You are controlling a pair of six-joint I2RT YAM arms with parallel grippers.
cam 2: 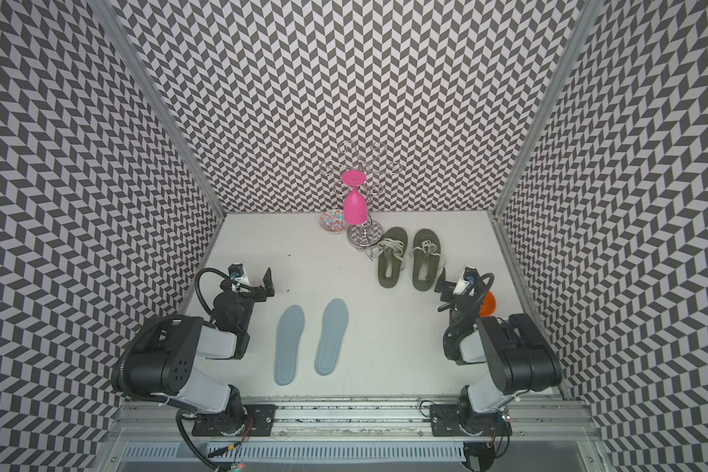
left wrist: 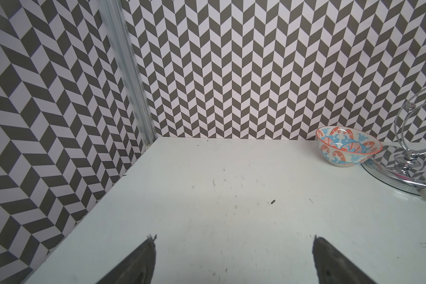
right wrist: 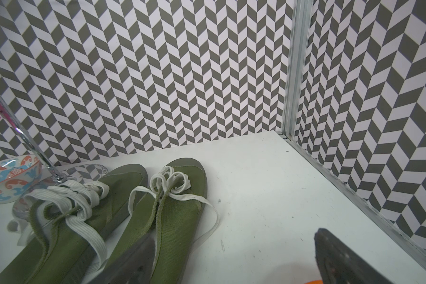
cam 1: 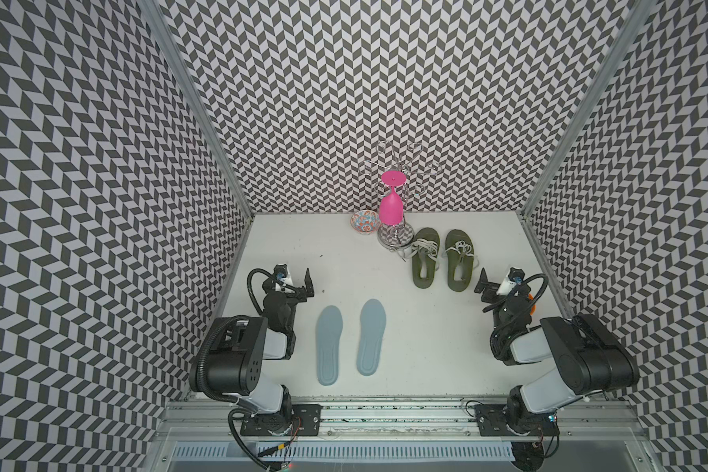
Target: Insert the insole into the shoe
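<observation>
Two grey-blue insoles lie flat and apart on the white table: the left insole (cam 1: 329,344) and the right insole (cam 1: 371,336), both to the right of my left arm. Farther back, a pair of olive-green shoes with pale laces stands side by side, the left shoe (cam 1: 424,259) and the right shoe (cam 1: 459,261). My left gripper is open above bare table, nothing between its fingers. Also open and empty is my right gripper, just right of and in front of the shoes; its left finger overlaps the right shoe in the right wrist view.
A pink goblet (cam 1: 391,207) hangs upside down on a chrome rack (cam 2: 363,234) left of the shoes, beside a patterned bowl (left wrist: 346,145). An orange object (cam 2: 487,303) sits partly hidden by my right arm. The table's middle and left back are clear.
</observation>
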